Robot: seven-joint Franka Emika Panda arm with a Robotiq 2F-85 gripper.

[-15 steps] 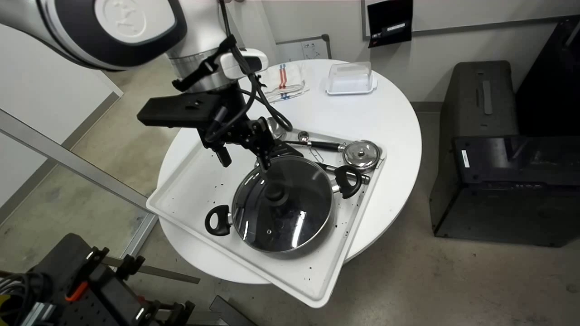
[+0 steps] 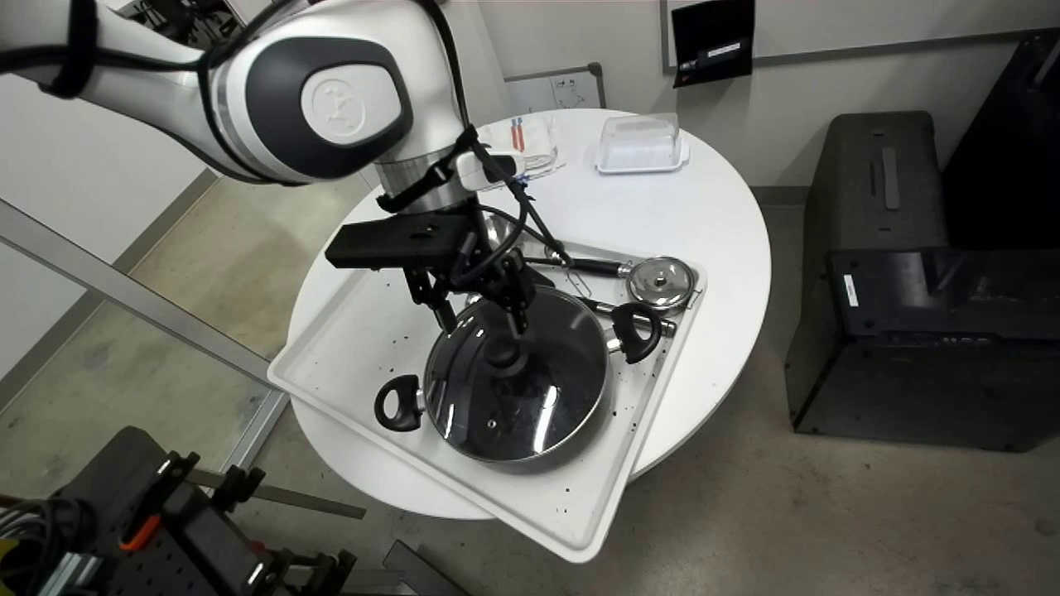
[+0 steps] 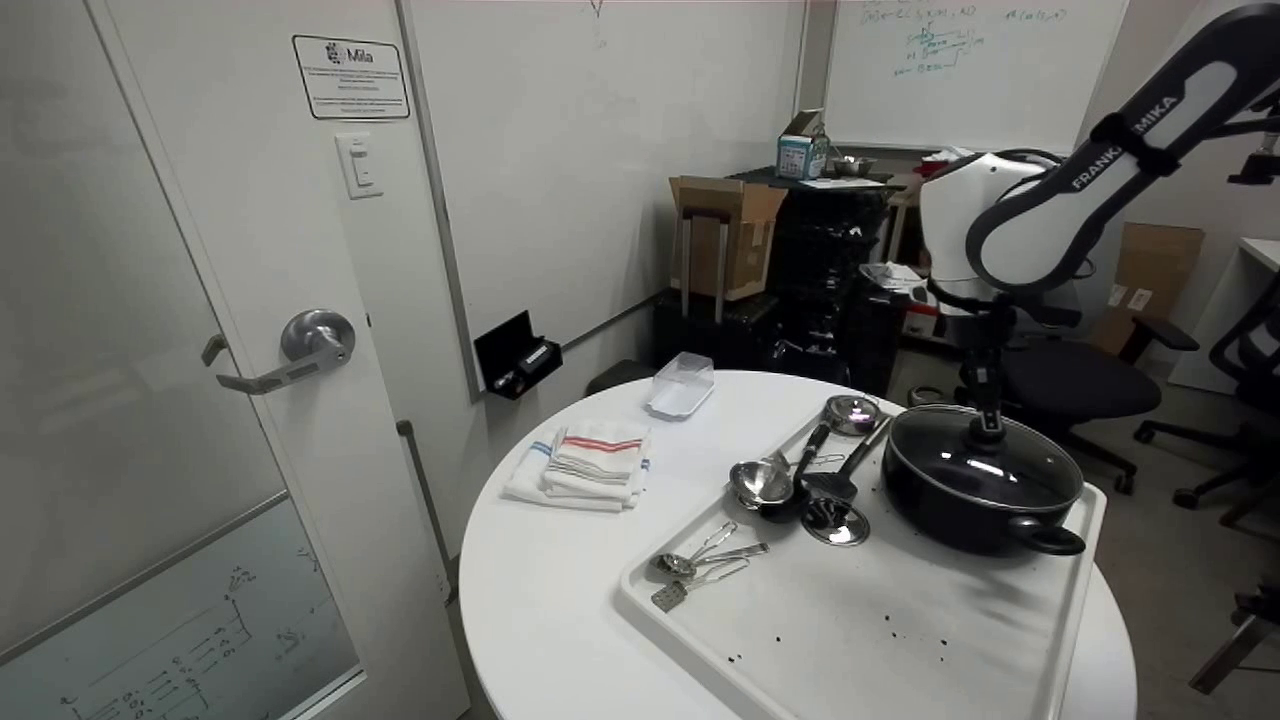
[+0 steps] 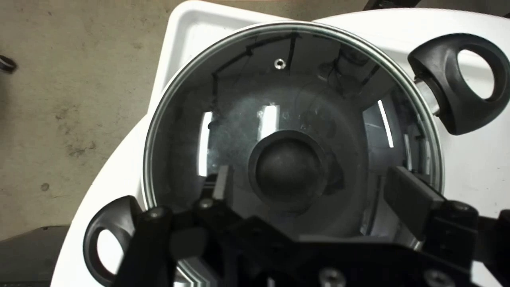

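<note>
A black two-handled pot [image 3: 960, 517] sits on the white tray with its glass lid [image 2: 537, 397] on top. In the wrist view the lid's round black knob [image 4: 289, 170] lies between my spread fingers, nearer the left one. My gripper is open and above the lid, its fingertips apart on either side of the knob in that view. From exterior view 1, the gripper [image 2: 482, 328] hangs over the lid's back part, just behind the knob. How high the fingertips are above the knob is hard to tell.
On the white tray [image 3: 816, 648], a ladle, strainers [image 3: 759, 482] and several small utensils lie beside the pot. Folded towels [image 3: 588, 466] and a clear-lidded dish [image 2: 641, 144] rest farther back on the table. The tray's front left part is mostly bare.
My gripper has moved right and lower, toward the lid's knob, in exterior view 1. The pot, lid and utensils have stayed in place.
</note>
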